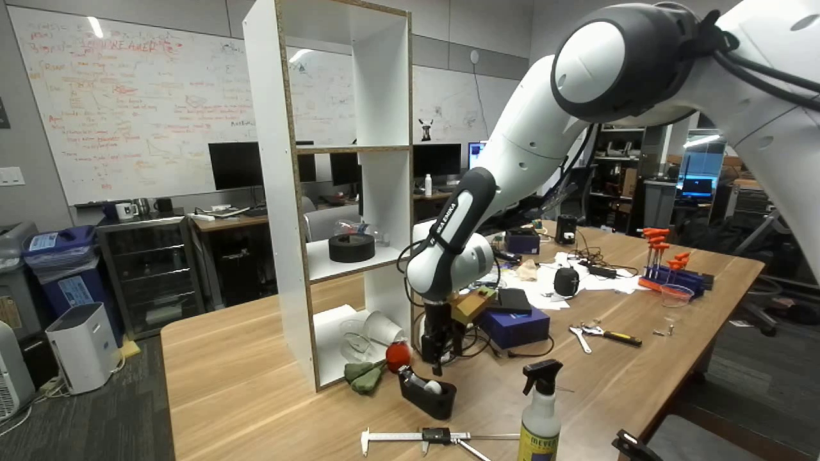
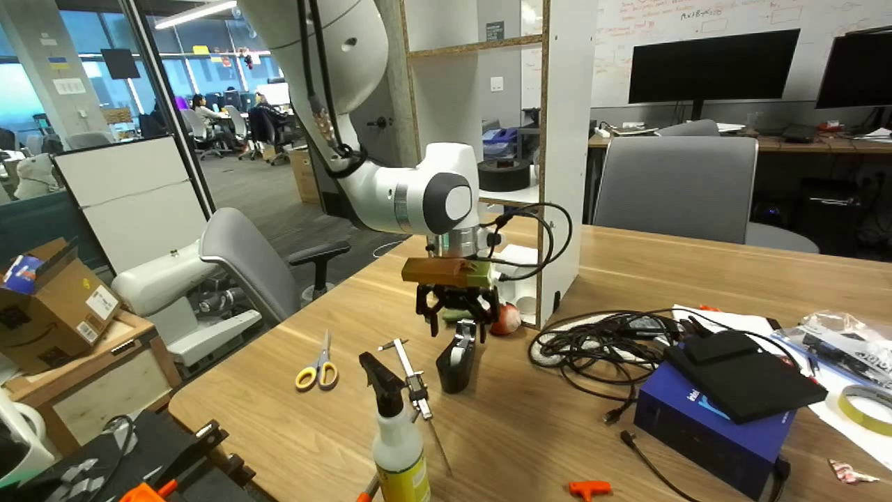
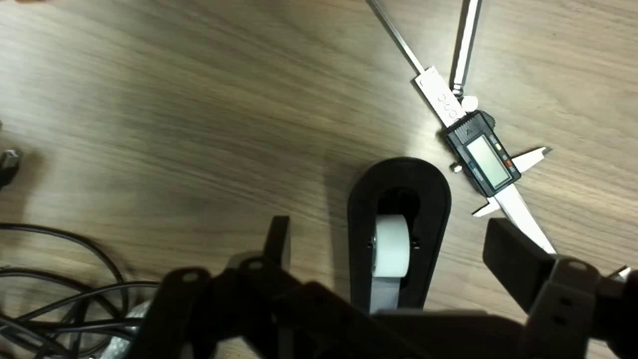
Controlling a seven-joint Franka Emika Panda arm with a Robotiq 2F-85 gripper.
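Note:
Below my gripper a black tape dispenser (image 3: 399, 179) with a white roll stands on the wooden table. In the wrist view it lies between the two spread fingers, apart from both, with its lower end hidden by the gripper's body. Exterior view 2 has my gripper (image 2: 458, 328) low over the table, its fingers near the dispenser (image 2: 455, 368). From the other side, the gripper (image 1: 439, 361) hangs just behind the dispenser (image 1: 427, 399). Whether any finger reaches down beside it cannot be told there.
A digital caliper (image 3: 484, 158) lies beside the dispenser, and a spray bottle (image 2: 399, 447) stands in front. The white shelf (image 1: 338, 357) rises close by, with a red ball (image 1: 397, 356) at its foot. Black cables (image 2: 598, 351) and a blue box (image 2: 711, 418) crowd one side.

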